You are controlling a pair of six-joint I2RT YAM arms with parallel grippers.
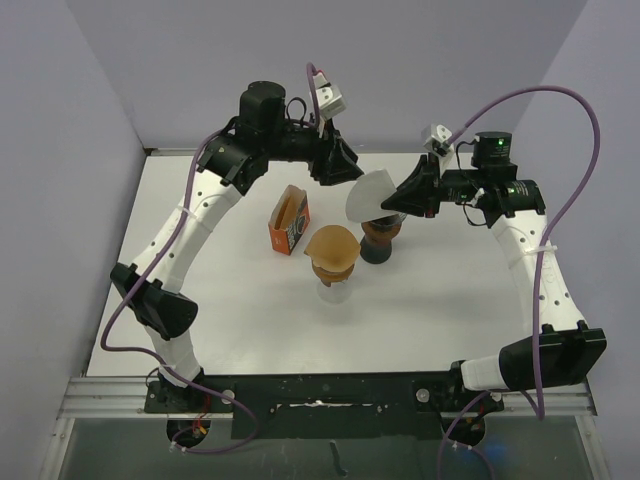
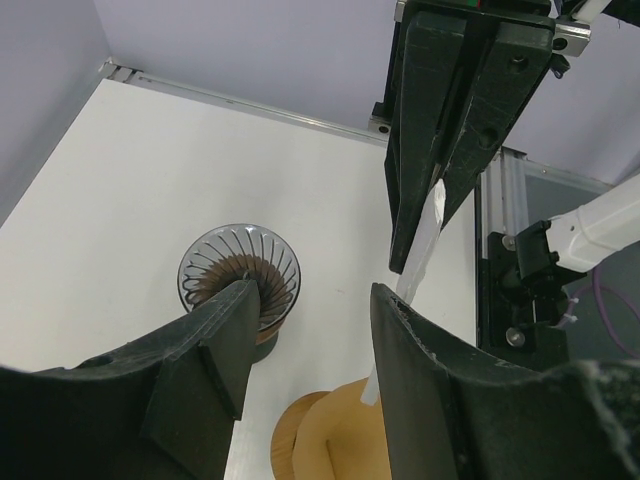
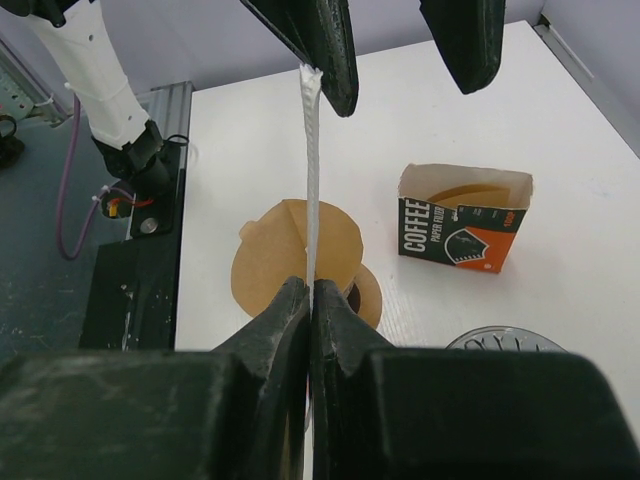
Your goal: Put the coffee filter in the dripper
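The white paper coffee filter hangs flat from my right gripper, which is shut with the paper's thin edge between its fingers. Edge-on in the right wrist view, the filter rises from those fingers. My left gripper is open with nothing between its fingers. Just outside its gap, close beside one fingertip, stands the filter's far edge; whether they touch, I cannot tell. The clear ribbed dripper stands upright on a dark base and looks empty. From above, the filter partly covers it.
A brown paper filter sits in a wooden-collared holder with a clear base, left of the dripper. An open coffee filter box stands farther left. The front of the white table is clear.
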